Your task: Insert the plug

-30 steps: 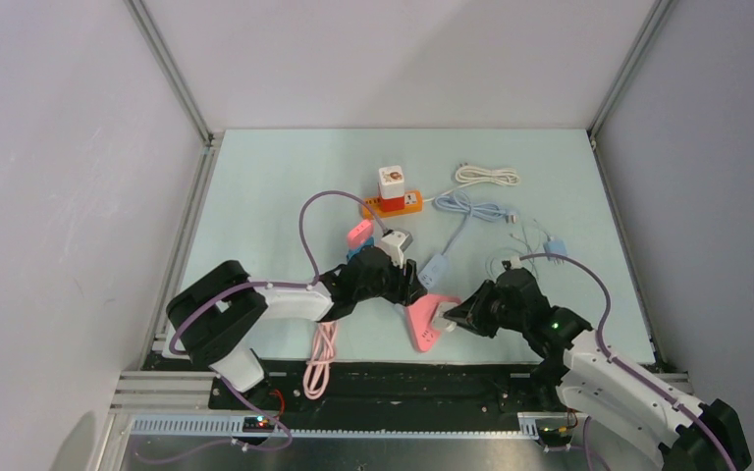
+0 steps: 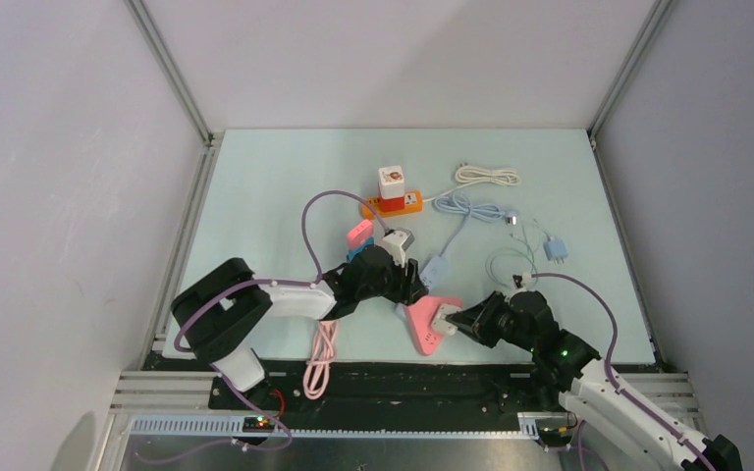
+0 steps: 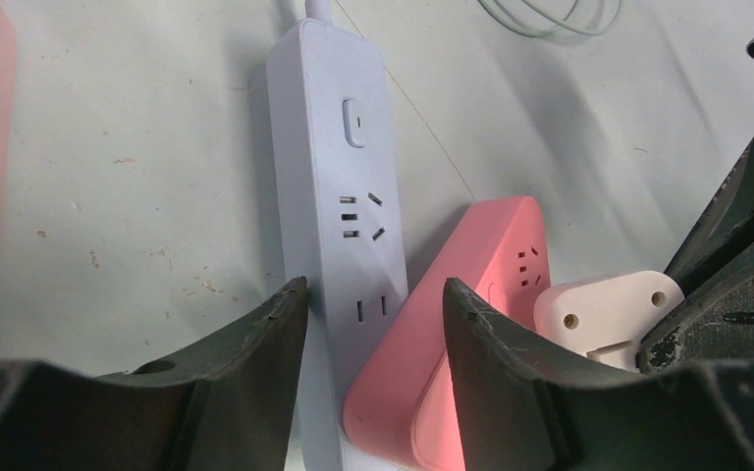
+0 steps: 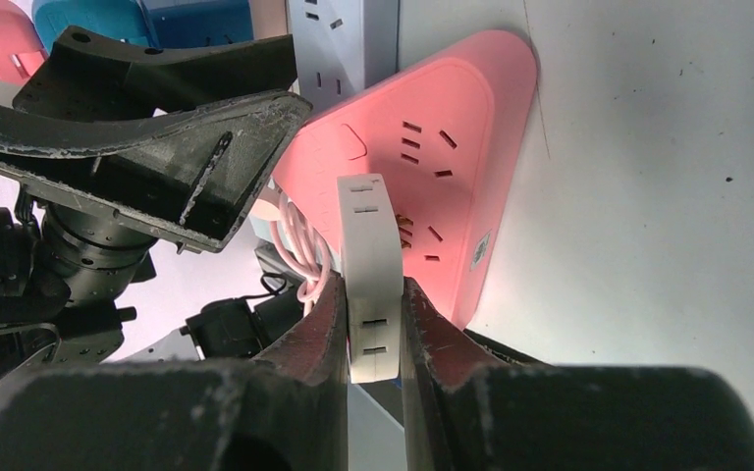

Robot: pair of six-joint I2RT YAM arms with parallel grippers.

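My right gripper is shut on a white plug adapter (image 4: 370, 245), whose slotted side faces the right wrist camera. The adapter is over the slotted face of the pink triangular power strip (image 4: 481, 108); whether they touch cannot be told. In the left wrist view, the adapter (image 3: 609, 304) appears at the right beside the pink strip (image 3: 403, 402). My left gripper is part open, its fingers (image 3: 265, 363) apart, with parts of the pink strip and the pale blue power strip (image 3: 339, 147) showing in the gap.
Behind the grippers stands an orange strip (image 2: 413, 200) bearing a red and white cube. A bundled pink cable (image 2: 320, 358) hangs at the near edge. Pale blue cables (image 2: 476, 209) and a blue charger (image 2: 555, 249) lie to the right. The table's left side is clear.
My right arm has tilted and shifted slightly towards the near side. The white adapter has moved a little with it, staying over the pink strip. The left arm has barely moved.
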